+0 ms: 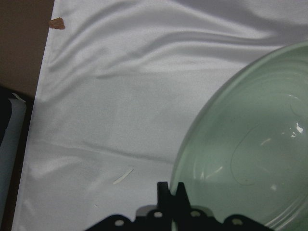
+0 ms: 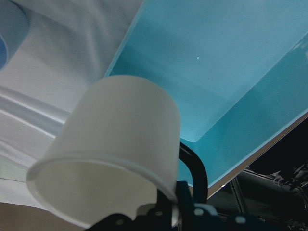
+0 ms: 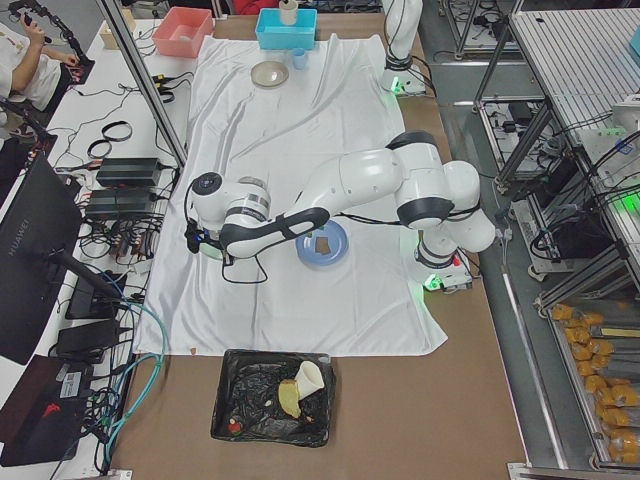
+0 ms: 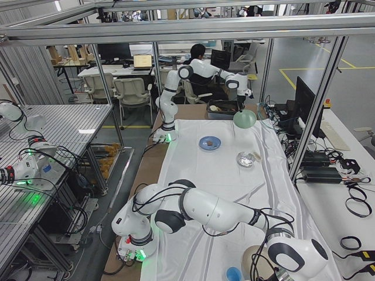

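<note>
My left gripper is shut on the rim of a pale green bowl [image 1: 250, 144], held over the white cloth [image 1: 106, 115]; the bowl is also seen in the right camera view [image 4: 245, 119]. In the right wrist view my right gripper is shut on a white cup [image 2: 110, 125] by its rim. The cup hangs tilted over the blue bin [image 2: 231, 57], which is at the far end of the table in the left camera view. A blue cup [image 2: 9, 33] stands on the cloth beside the bin.
A metal plate [image 3: 269, 74], a blue plate [image 3: 321, 242] with a brown piece on it, and a black lined tray [image 3: 273, 430] at the near end holding a cup and scraps are in view. A pink bin [image 3: 184, 32] sits at the back left. The cloth's middle is mostly clear.
</note>
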